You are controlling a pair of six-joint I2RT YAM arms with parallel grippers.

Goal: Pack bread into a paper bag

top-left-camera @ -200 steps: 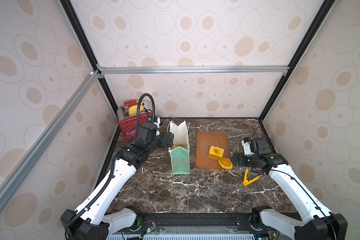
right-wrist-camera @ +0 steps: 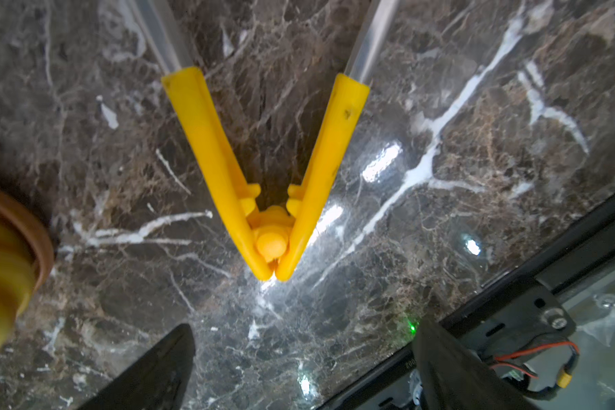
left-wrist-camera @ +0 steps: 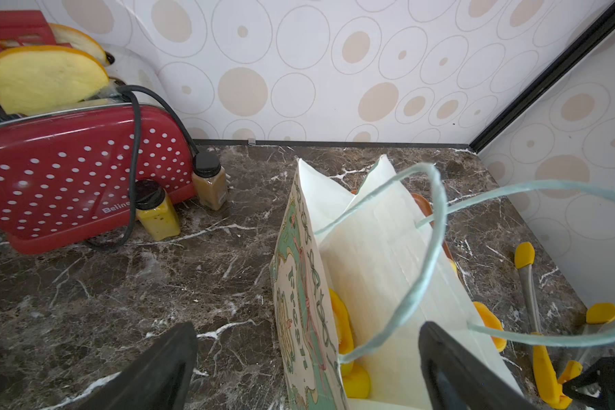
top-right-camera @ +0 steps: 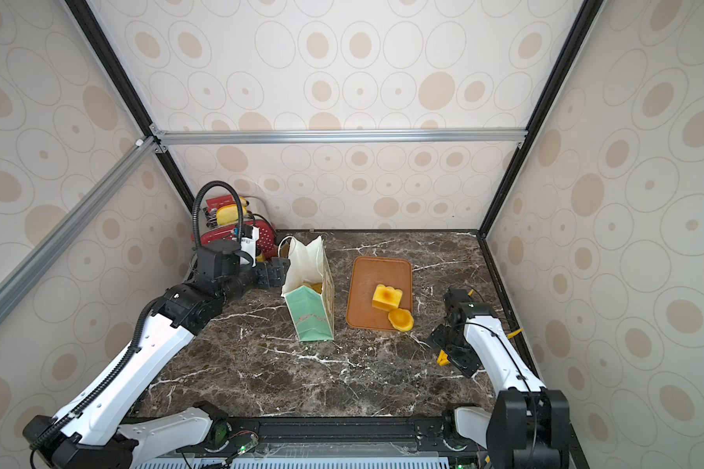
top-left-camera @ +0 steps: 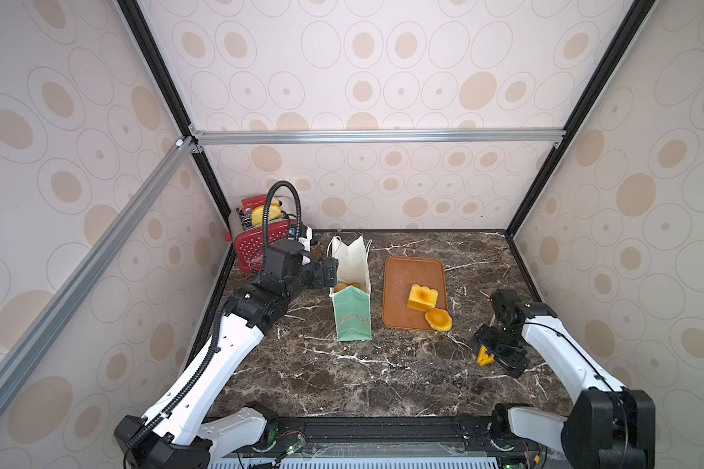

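A green and white paper bag (top-left-camera: 352, 316) stands upright, open, with bread pieces (left-wrist-camera: 341, 321) inside. My left gripper (top-left-camera: 327, 273) hovers at its left top; its fingertips show open in the left wrist view. On the brown tray (top-left-camera: 400, 277) lie a loaf (top-left-camera: 422, 298) and a round bread (top-left-camera: 438, 319) at the front right corner. My right gripper points down, open, over yellow-and-steel tongs (right-wrist-camera: 201, 136) lying on the table, with nothing between its fingertips.
A red toaster (left-wrist-camera: 61, 184) with bread slices and two small jars (left-wrist-camera: 208, 184) stand at the back left. The front middle of the marble table (top-left-camera: 414, 375) is clear. A frame edge runs along the front.
My right gripper has moved forward and down, from beside the round bread to over the tongs. The left arm has shifted only slightly.
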